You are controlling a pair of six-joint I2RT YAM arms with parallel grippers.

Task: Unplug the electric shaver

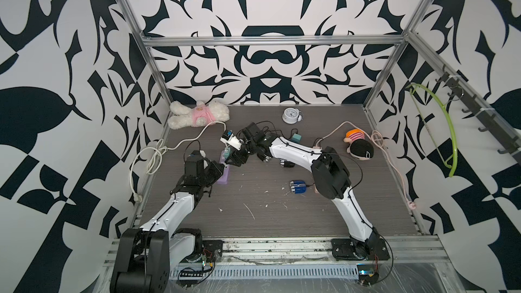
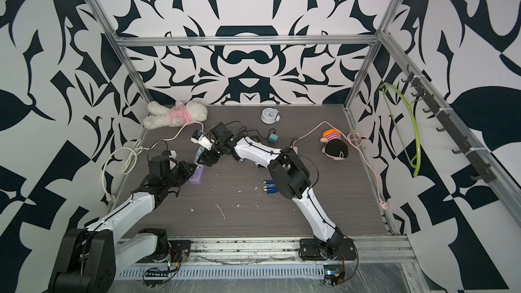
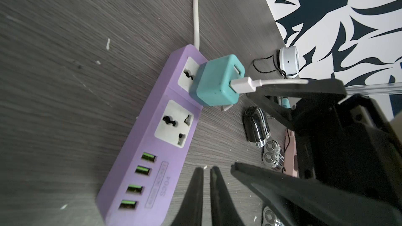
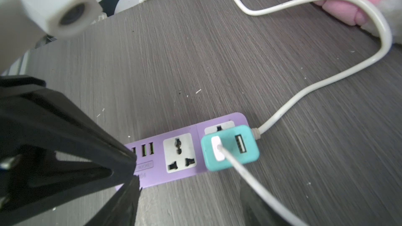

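A teal adapter sits in an end socket of the purple power strip, with a white USB plug in one of its ports. Its white cable runs between the fingers of my right gripper, which stands open above the strip's near side. My left gripper is shut, over the strip's USB end, with nothing showing between its tips. A dark shaver lies beyond the strip; a blue shaver-like device lies mid-table. Which device the white cable feeds is hidden.
The right arm crosses the table and covers most of a pink power strip. A second teal adapter, a white gauge-like object and a plush bear lie toward the back. The front middle is free.
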